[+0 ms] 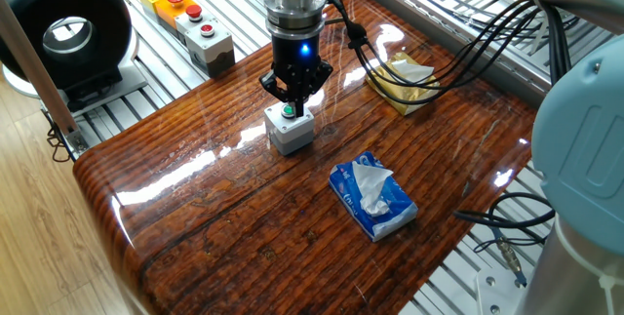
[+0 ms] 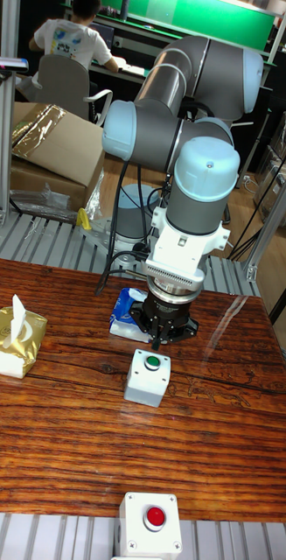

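Observation:
A small grey-white box with a green button (image 1: 289, 111) on top stands on the glossy wooden table. My gripper (image 1: 298, 113) points straight down over this box (image 1: 291, 137), its fingers brought together with nothing showing between them. In one view the gripper (image 2: 156, 344) appears just behind the green button (image 2: 153, 362), on the robot's side of it. Whether the fingertips touch the box or hover slightly above it, I cannot tell.
A blue tissue pack (image 1: 372, 196) and a gold tissue pack (image 1: 404, 83) lie on the table. Red-button boxes (image 1: 207, 44) stand beyond the table's edge. Black cables (image 1: 458, 61) hang beside the arm. The table's left part is clear.

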